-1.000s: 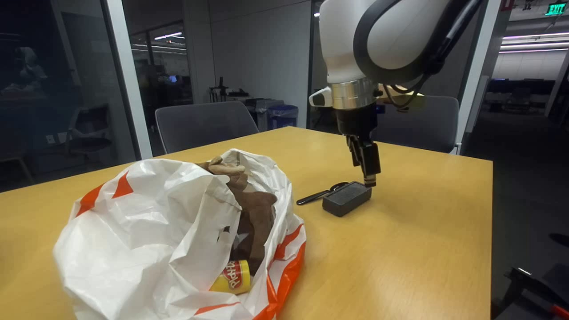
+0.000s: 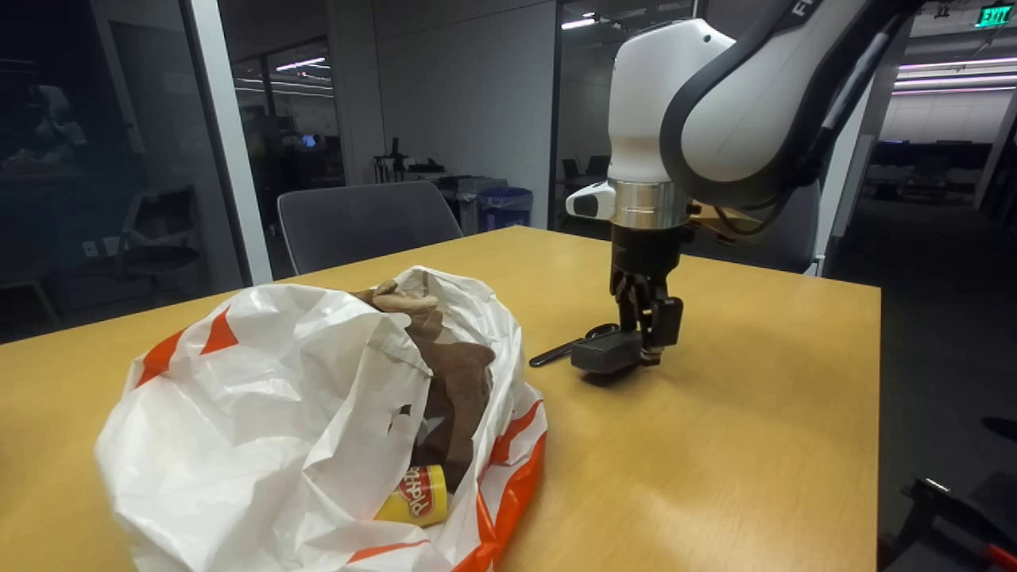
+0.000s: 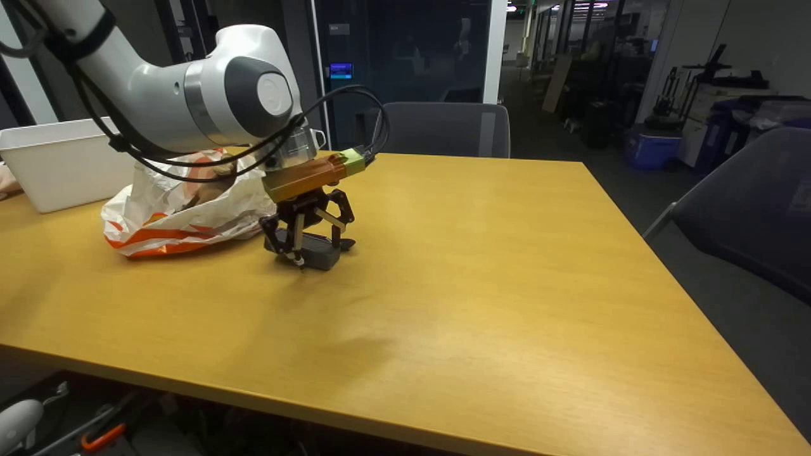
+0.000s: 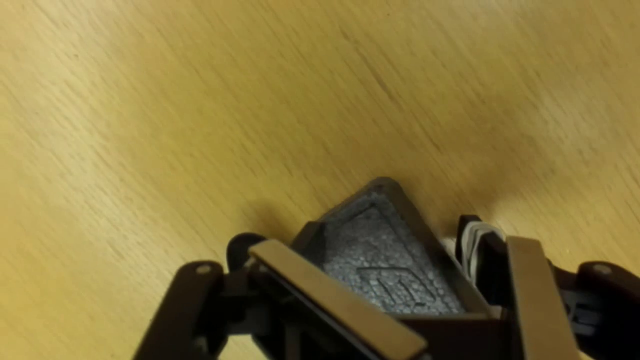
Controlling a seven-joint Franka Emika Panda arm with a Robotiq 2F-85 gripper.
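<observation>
A dark grey rectangular block [image 2: 605,353] with a textured top is at the table's middle, and a shadow shows beneath it in exterior view 1. My gripper [image 2: 640,345] is down around one end of it. In the wrist view the block [image 4: 384,255] lies between the two fingers, which stand apart; the near parts of the gripper hide its lower end. Exterior view 2 also has the fingers [image 3: 298,257] on either side of the block [image 3: 319,254]. Whether both pads press on it is not clear.
A black spoon-like utensil [image 2: 558,353] lies just beside the block. The white and orange plastic bag [image 2: 257,410] holds a brown soft item [image 2: 462,381] and a yellow Play-Doh can [image 2: 419,496]. Behind the bag stands a white bin [image 3: 68,171]. Table space beyond the gripper [image 3: 494,289] is free.
My gripper has come down from above the block to around its end and has turned. In exterior view 1 the block sits slightly differently, its far end now hidden by the fingers.
</observation>
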